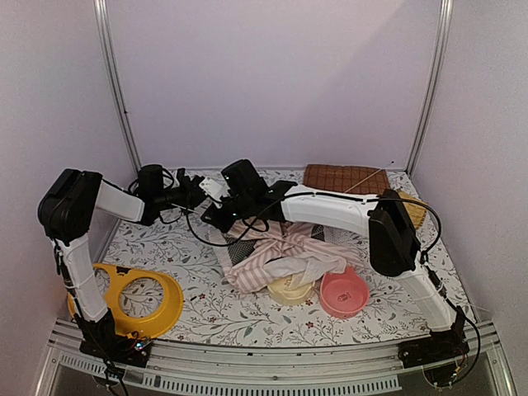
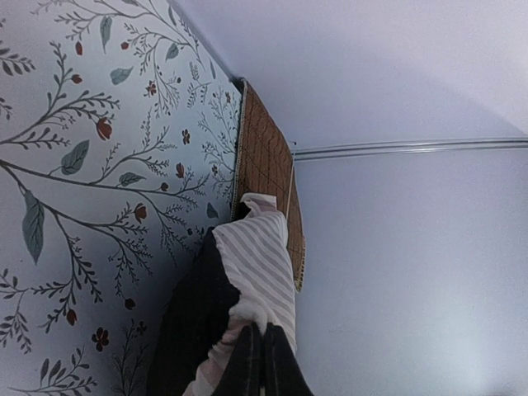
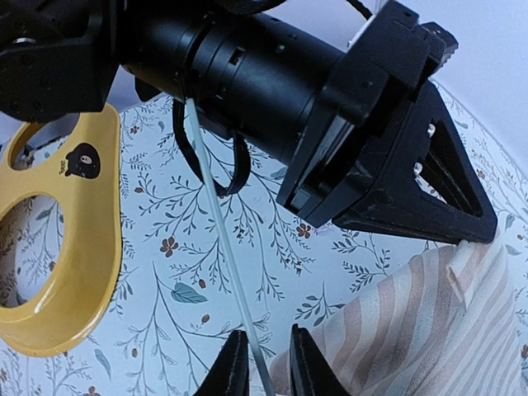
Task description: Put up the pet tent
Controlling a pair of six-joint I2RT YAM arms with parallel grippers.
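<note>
A pink-and-white striped tent cloth (image 1: 280, 252) lies crumpled over a dark mesh part in the middle. My left gripper is shut on a fold of the striped cloth (image 2: 256, 256), seen in both wrist views. In the right wrist view a thin white pole (image 3: 219, 223) runs diagonally down to my right gripper, which is part open with the pole passing by its left finger; whether it touches is hard to tell. The two grippers are close together at the back left of the table.
A yellow bowl stand (image 1: 169, 301) lies at the front left. A pink bowl (image 1: 345, 297) and a cream bowl (image 1: 287, 297) sit at the front. A brown quilted mat (image 1: 346, 177) lies at the back right, a wooden piece (image 1: 412, 210) beside it.
</note>
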